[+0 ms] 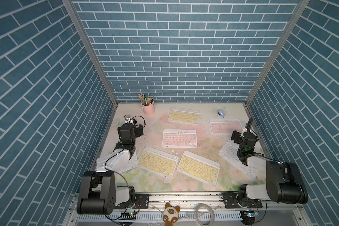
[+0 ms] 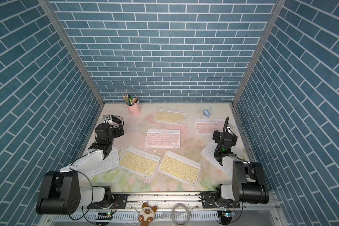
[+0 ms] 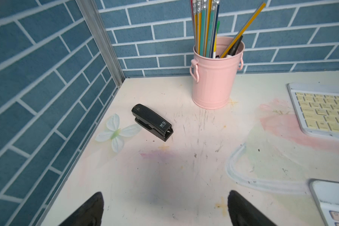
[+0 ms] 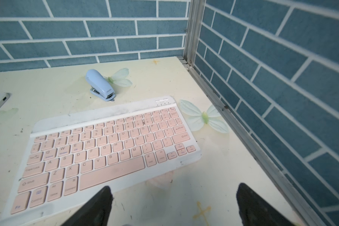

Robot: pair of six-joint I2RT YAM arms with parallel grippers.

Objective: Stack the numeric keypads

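Observation:
Several small keyboards lie flat and apart on the table: a pink one [image 2: 162,138] in the centre, another pink one [image 4: 113,146] at the right, yellow ones at the back [image 1: 183,115] and front [image 1: 157,162] [image 1: 198,167], white ones at the front left [image 2: 105,165] and front right [image 2: 216,160], partly hidden by the arms. My left gripper hangs above the left of the table, its fingers apart, empty. My right gripper stands open near the right pink keyboard, nothing between its fingers.
A black stapler [image 3: 150,121] lies at the back left beside a pink pencil cup [image 3: 214,81]. A light blue stapler [image 4: 99,84] lies at the back right. Walls [image 1: 188,56] enclose the back and sides. The back left tabletop is mostly clear.

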